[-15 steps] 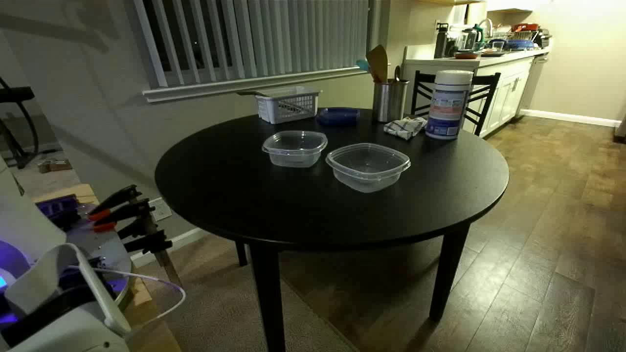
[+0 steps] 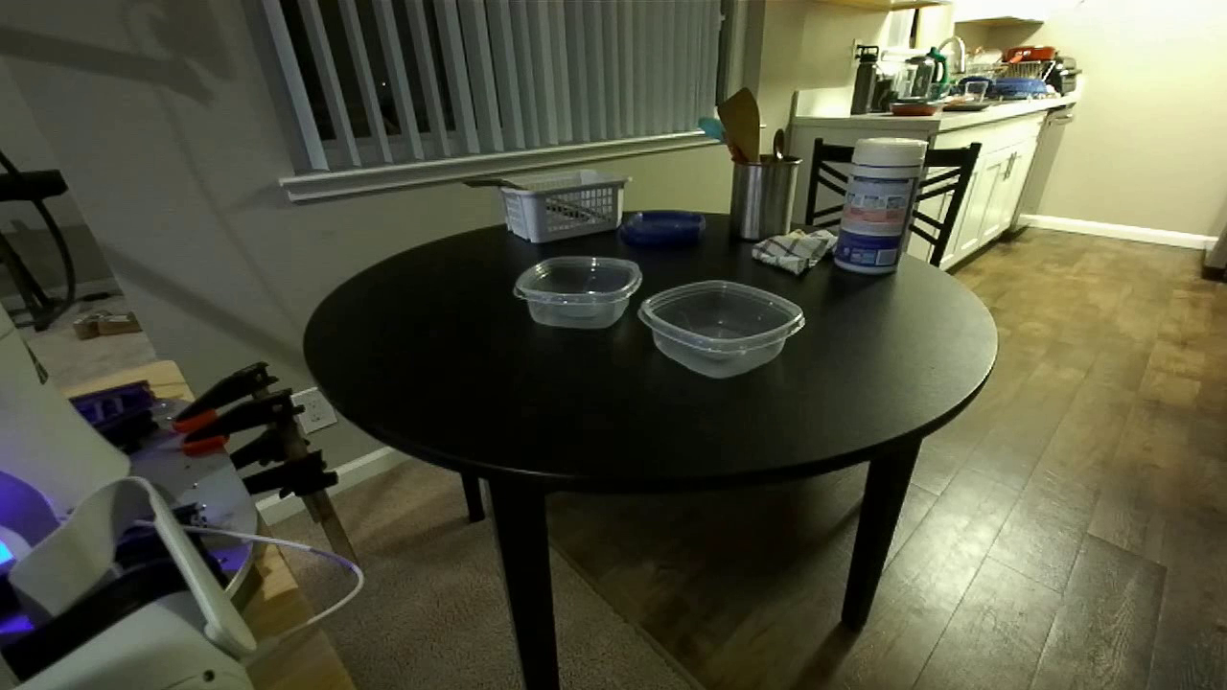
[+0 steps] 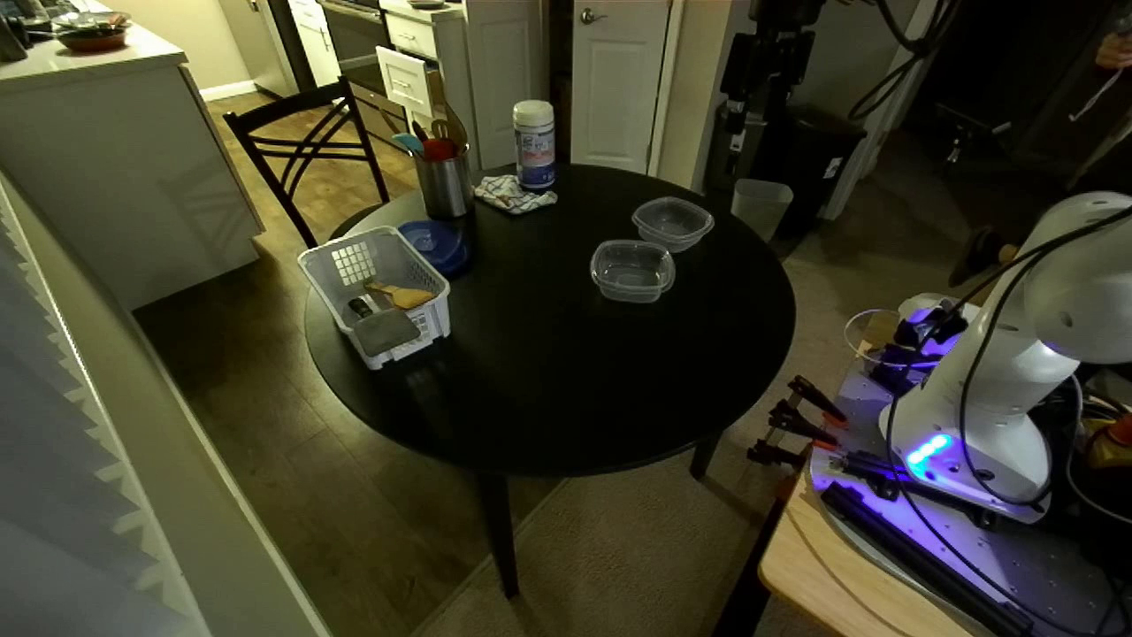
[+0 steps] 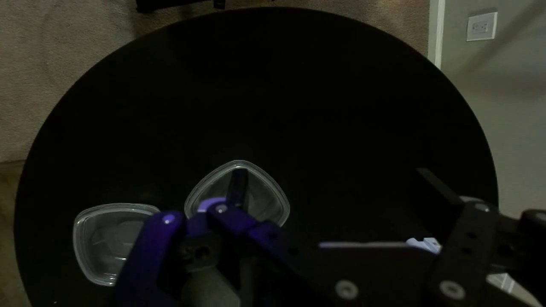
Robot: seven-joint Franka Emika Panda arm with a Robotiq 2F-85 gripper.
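My gripper shows in the wrist view and at the top of exterior view 2, high over the black round table (image 4: 307,102). Its dark fingers (image 4: 238,188) stand wide apart with nothing between them, so it is open. Two clear plastic containers sit empty on the table: one container (image 2: 577,293) is nearer the window, the other container (image 2: 722,333) beside it. In the wrist view, one finger overlaps the container (image 4: 263,202) nearer the window, while the other container (image 4: 105,240) is partly hidden by the gripper's body.
A white basket (image 3: 430,317) holding utensils, a blue lid-like item (image 3: 435,246), a metal utensil holder (image 3: 446,186), a checked cloth (image 3: 515,195) and a wipes canister (image 3: 535,149) stand farther off. The tabletop near the robot base (image 3: 971,435) is clear.
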